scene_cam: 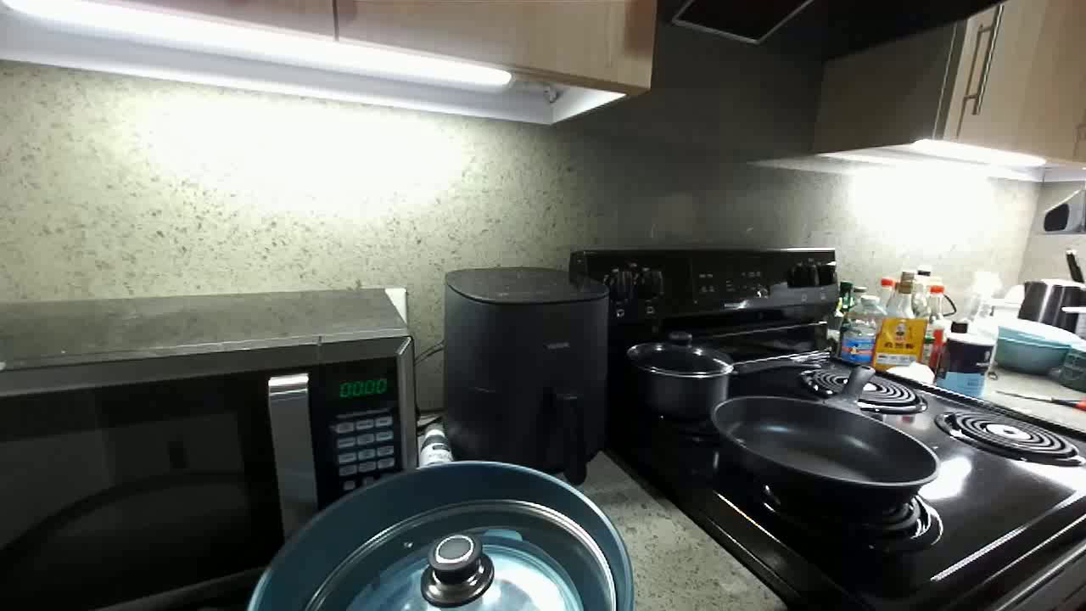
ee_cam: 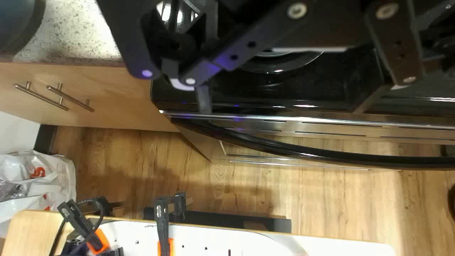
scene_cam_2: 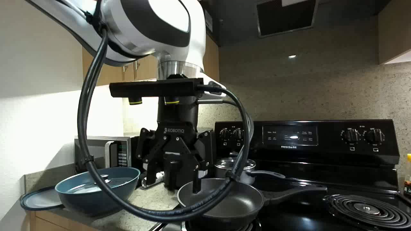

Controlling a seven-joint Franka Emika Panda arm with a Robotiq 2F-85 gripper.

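My gripper (scene_cam_2: 172, 180) stands open and points down, with its two fingers spread and nothing held. In the wrist view the gripper is above the front edge of the black stove (ee_cam: 273, 96). A black frying pan (scene_cam: 814, 443) sits on the stove's front left burner; in exterior view 2 one fingertip overlaps the pan's (scene_cam_2: 231, 196) left side, and I cannot tell the gap between them. Behind the pan is a small dark pot (scene_cam: 680, 382) with a glass lid. A blue pot (scene_cam_2: 98, 194) with a glass lid (scene_cam: 458, 585) rests on the counter left of the stove.
The microwave (scene_cam: 204, 428) and a black air fryer (scene_cam: 524, 372) stand along the wall. Several bottles (scene_cam: 896, 326) crowd the counter right of the stove. At the left counter end lies a flat blue-rimmed item (scene_cam_2: 40, 198). The right burners (scene_cam: 1008, 433) are bare.
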